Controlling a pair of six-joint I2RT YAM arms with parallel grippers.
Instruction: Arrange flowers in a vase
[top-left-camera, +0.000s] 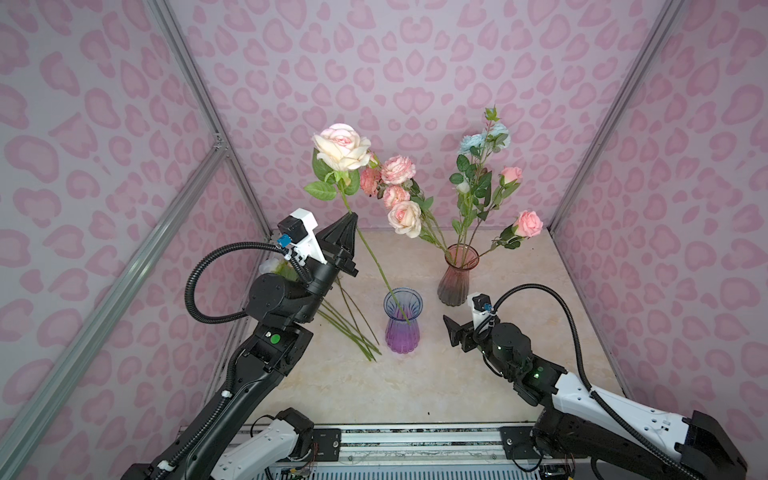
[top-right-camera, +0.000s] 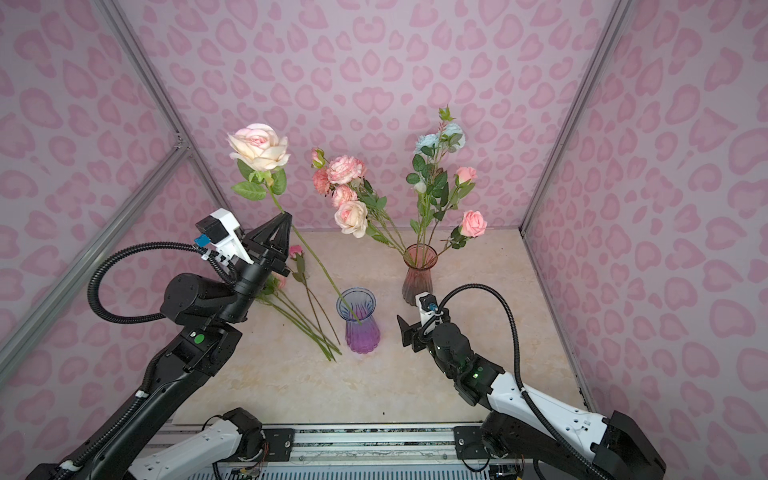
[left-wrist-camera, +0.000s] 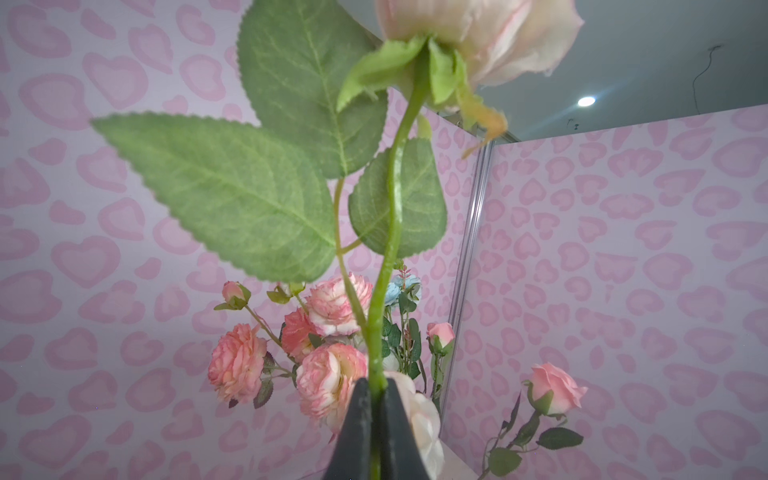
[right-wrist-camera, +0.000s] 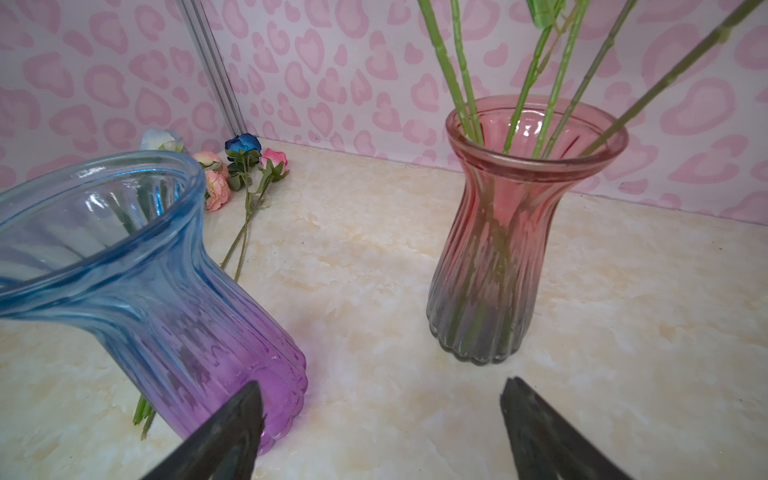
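A cream rose (top-left-camera: 341, 145) with a long stem stands high, my left gripper (top-left-camera: 349, 221) shut on that stem below the leaves. Its lower stem reaches down to the mouth of the blue-purple vase (top-left-camera: 402, 333). A pink-grey vase (top-left-camera: 453, 285) behind holds several pink, cream and blue flowers. To the right of the blue-purple vase, low down, my right gripper (top-left-camera: 452, 328) is open; in the right wrist view nothing is between its fingers.
Several cut flowers (top-right-camera: 320, 340) lie on the table left of the blue-purple vase. Walls enclose the back and sides. The front and far right of the table top (top-left-camera: 416, 388) are clear.
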